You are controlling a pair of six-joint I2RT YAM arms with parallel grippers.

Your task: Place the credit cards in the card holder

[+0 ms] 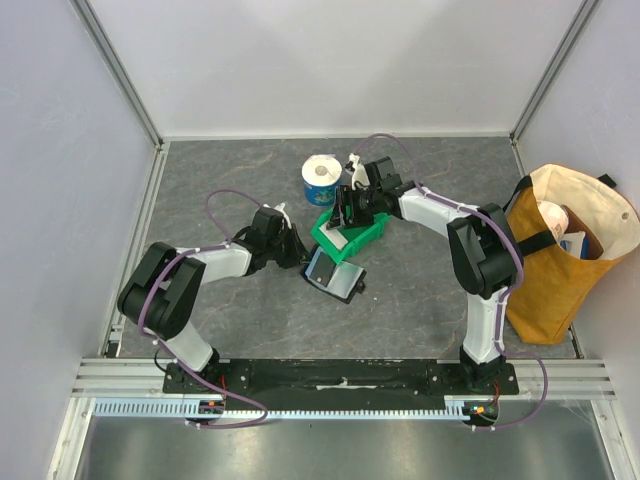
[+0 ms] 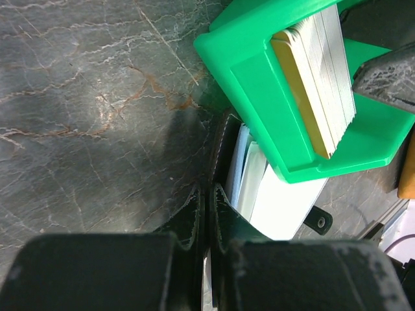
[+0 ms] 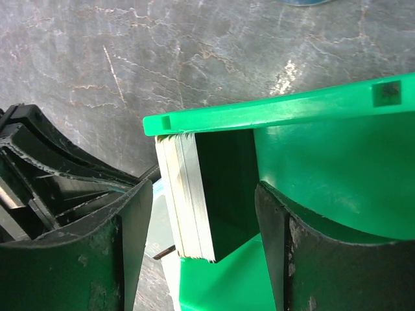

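Observation:
The dark card holder (image 1: pixel 335 277) lies open beside the green box, clear pockets facing up. My left gripper is shut on its edge, with the dark cover (image 2: pixel 224 152) running up from between the fingertips. A stack of white cards (image 2: pixel 318 78) leans along one side inside the green box (image 2: pixel 253 78). In the right wrist view my right gripper is over that box, part open. Its fingers (image 3: pixel 133 223) stand on either side of the card stack (image 3: pixel 185 197), apart from it as far as shows.
A blue-and-white tub (image 1: pixel 321 180) stands just behind the green box. At the far right sits a yellow bag (image 1: pixel 545 275) with items inside. The front of the grey table (image 1: pixel 410 310) and its left side are bare.

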